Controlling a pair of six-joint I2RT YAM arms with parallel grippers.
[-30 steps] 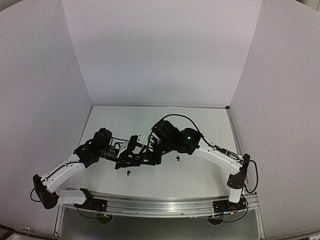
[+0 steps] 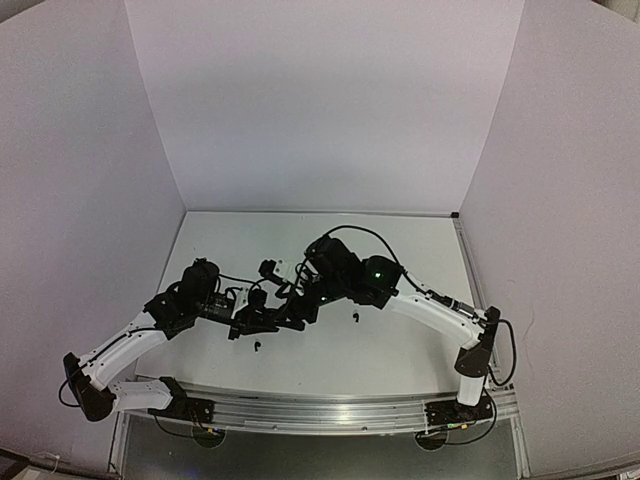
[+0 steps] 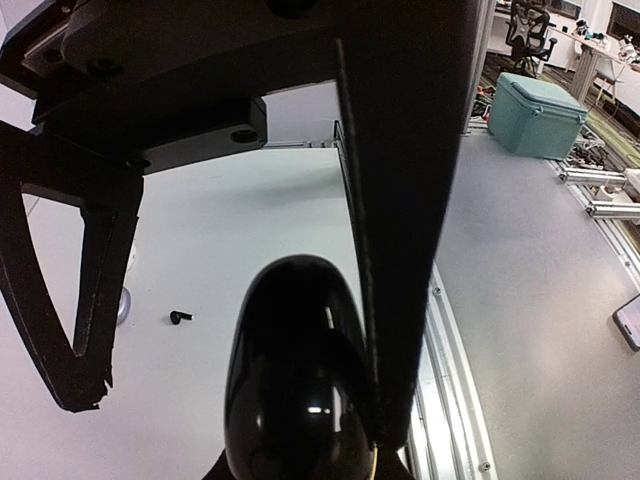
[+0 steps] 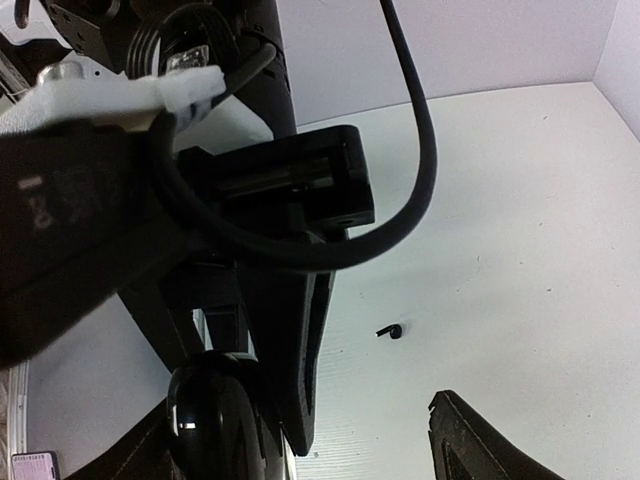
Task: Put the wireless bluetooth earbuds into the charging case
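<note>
A glossy black charging case [image 3: 295, 370] is between the fingers of my left gripper, which is shut on it. Whether the lid is raised is unclear. My right gripper is open around the case, with one finger [image 3: 395, 300] close against it and the other [image 3: 85, 310] well apart; I cannot tell whether it touches. In the top view both grippers overlap above the table. One black earbud [image 2: 257, 346] lies in front of them, and a second earbud [image 2: 356, 317] lies to their right. Single earbuds also appear in the left wrist view [image 3: 180, 317] and right wrist view [image 4: 392, 331].
The white table [image 2: 420, 350] is mostly bare around the earbuds. A metal rail [image 2: 320, 405] runs along its front edge. Pale walls [image 2: 80, 180] enclose the sides and back. A loose cable [image 4: 425, 160] arches from the left arm across the right wrist view.
Over the last second, my right gripper has shifted slightly left in the top view. The left arm has moved only a little. Both earbuds on the table lie where they were.
</note>
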